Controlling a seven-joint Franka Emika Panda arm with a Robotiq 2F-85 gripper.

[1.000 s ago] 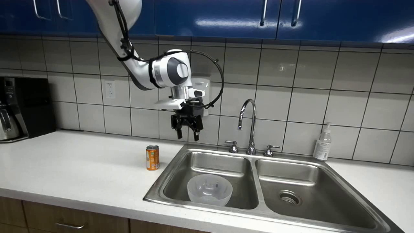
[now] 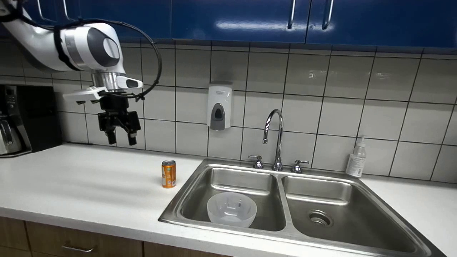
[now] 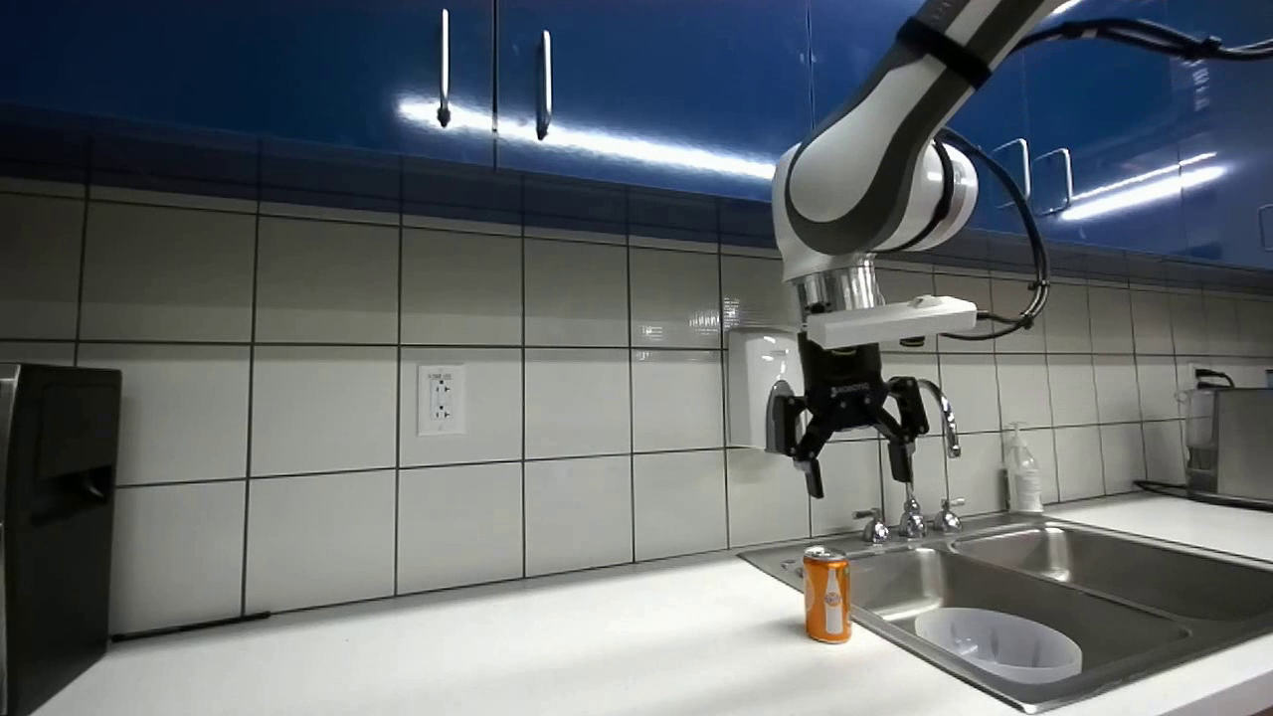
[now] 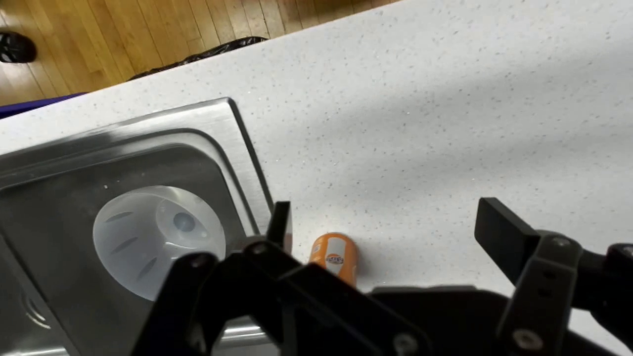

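My gripper (image 2: 122,140) hangs above the counter, left of the orange can in exterior view 1, open and empty. The orange can (image 2: 169,175) stands upright on the white counter, just left of the sink. In exterior view 2 the gripper (image 3: 855,477) appears higher than the can (image 3: 826,597). From the wrist, the can (image 4: 336,255) shows beside the left finger, partly hidden by the gripper's dark linkage. A translucent bowl (image 2: 231,210) sits in the sink's left basin, with nothing visible in it.
The steel double sink (image 2: 290,227) has a tall faucet (image 2: 279,141) behind it. A soap bottle (image 2: 356,160) stands at its back right corner, and a dispenser (image 2: 219,106) hangs on the wall. A coffee maker (image 2: 36,117) occupies the far left. Counter between it and the can is clear.
In exterior view 1 the arm and open gripper have moved left, from near the sink's back left corner to left of the can. The can and bowl have stayed in place.
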